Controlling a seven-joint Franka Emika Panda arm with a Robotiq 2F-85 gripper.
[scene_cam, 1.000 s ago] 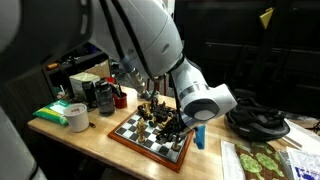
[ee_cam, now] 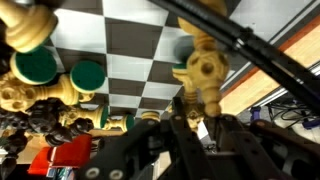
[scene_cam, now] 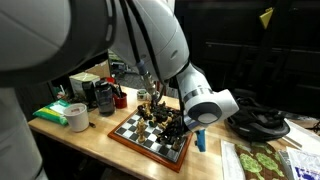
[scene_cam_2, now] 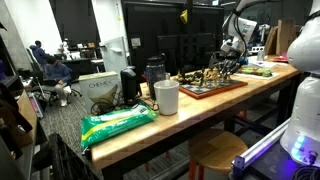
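Note:
A brown-and-white chessboard lies on the wooden table, with light and dark wooden pieces standing or lying on it. My gripper is low over the board's right-hand side. In the wrist view it looks shut on a light wooden chess piece, though dark parts hide the exact contact. Other light pieces lie on the left of that view, some showing green bases. Dark pieces cluster at the lower left.
Beyond the board's right edge lie a black bag and a green patterned sheet. Left of the board stand a white cup, a dark jar and a green packet. Bare table shows along the front.
The arm has shifted slightly to the right in the exterior view, its gripper staying low over the right side of the board. The surrounding objects look unmoved.

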